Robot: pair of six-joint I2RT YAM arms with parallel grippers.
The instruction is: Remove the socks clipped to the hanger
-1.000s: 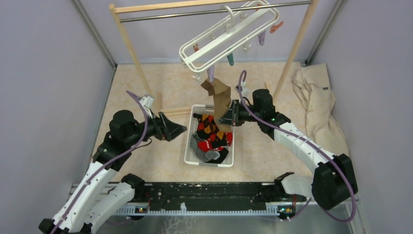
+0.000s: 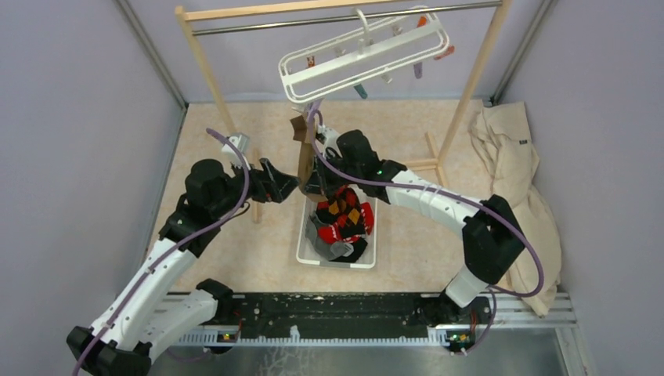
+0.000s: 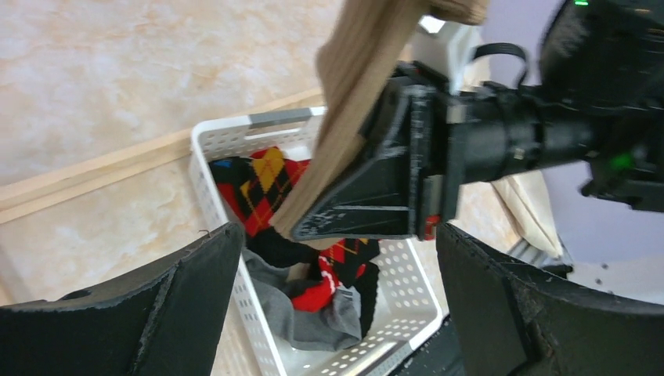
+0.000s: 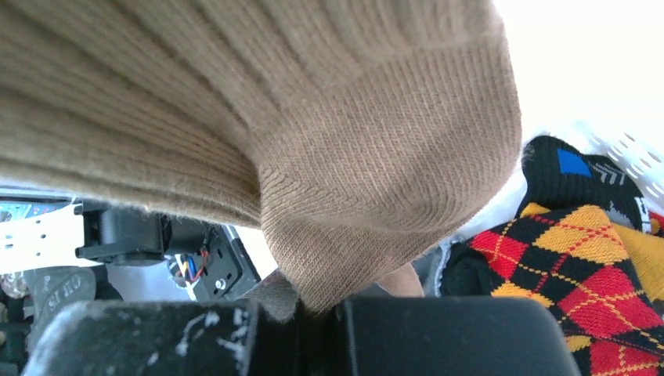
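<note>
A brown sock (image 2: pixel 306 160) hangs down beneath the white hanger (image 2: pixel 364 51). Its upper end is near a purple clip, but in the top view the right arm's hose crosses there, so I cannot tell whether the clip still grips it. My right gripper is shut on the sock's lower part, and ribbed brown fabric runs between its fingers in the right wrist view. Just left of it, my left gripper (image 2: pixel 286 184) stands open with nothing between its fingers, facing the right gripper and the sock (image 3: pixel 344 117).
Below the grippers sits a white basket (image 2: pixel 301 243) holding red-black argyle (image 2: pixel 344 207) and grey socks (image 3: pixel 313 321). Several empty coloured clips hang from the hanger. Wooden rack posts (image 2: pixel 474 70) flank it, and beige cloth (image 2: pixel 509 172) lies at the right.
My right gripper has moved left with the sock, closing in on the left gripper. The hanger has swung and turned. The left gripper has shifted slightly, staying open.
</note>
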